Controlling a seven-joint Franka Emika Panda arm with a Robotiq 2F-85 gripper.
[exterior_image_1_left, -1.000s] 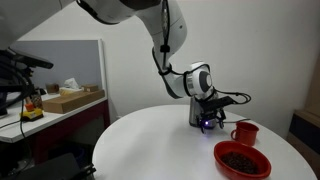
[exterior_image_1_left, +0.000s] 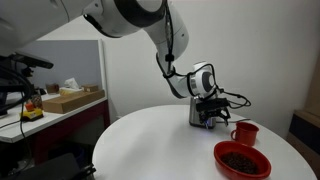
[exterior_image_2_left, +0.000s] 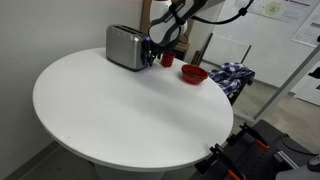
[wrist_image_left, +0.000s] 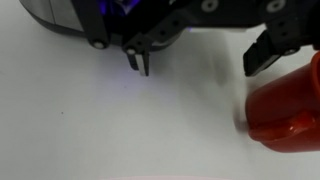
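Observation:
A silver toaster (exterior_image_2_left: 125, 47) stands at the back of the round white table, mostly behind the arm in exterior view 1. My gripper (exterior_image_1_left: 218, 120) is low beside the toaster's end. In the wrist view, one dark finger (wrist_image_left: 265, 50) shows at the right near the red mug (wrist_image_left: 285, 110), with a gap between them. The other side of the gripper overlaps the toaster's dark end at the upper left. A small grey tab (wrist_image_left: 141, 63) juts out there. The fingers look apart; whether they touch the tab cannot be told.
A red bowl (exterior_image_1_left: 242, 160) with dark contents sits toward the table's edge, near the mug. A cable runs on the table behind the gripper. The broad white table top (exterior_image_2_left: 130, 105) is otherwise clear.
The arm's upper links have shifted and tilted slightly over the past second. My gripper has moved only a little beside the toaster. Bowl and mug have not moved.

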